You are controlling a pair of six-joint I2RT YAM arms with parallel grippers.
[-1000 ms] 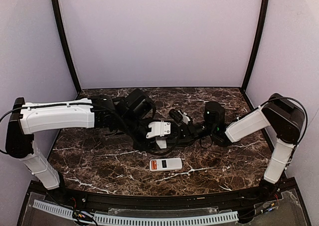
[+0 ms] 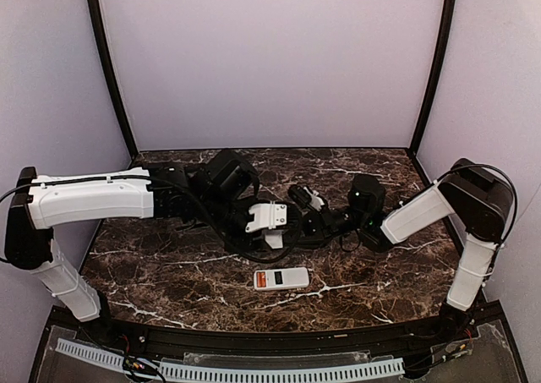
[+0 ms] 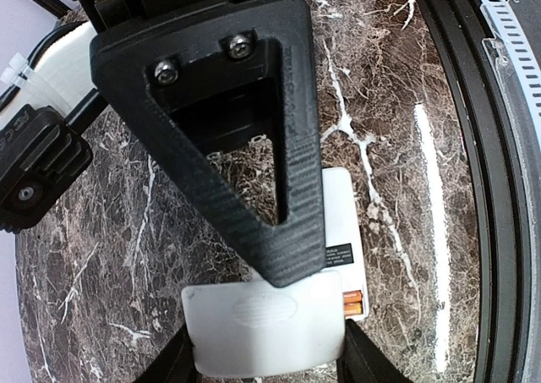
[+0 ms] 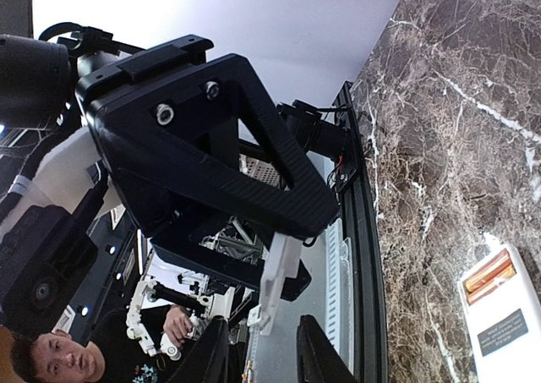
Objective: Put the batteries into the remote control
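The white remote (image 2: 292, 277) lies flat on the marble table, its battery bay showing orange batteries (image 4: 489, 273) at one end. Above it my left gripper (image 2: 270, 235) is shut on a white cover (image 3: 262, 320), held between its fingertips in the left wrist view and seen edge-on (image 4: 279, 277) in the right wrist view. My right gripper is beside the left one, at the right in the top view; its two fingers point toward the cover with a gap between them and nothing visibly held.
The dark marble table (image 2: 372, 294) is bare around the remote, especially at the front. Both arms crowd the middle above it. A rail runs along the front edge, and a person sits beyond it in the right wrist view.
My left arm has shifted very slightly leftward in the top view, and the right arm has moved only a little. The remote has stayed in place.
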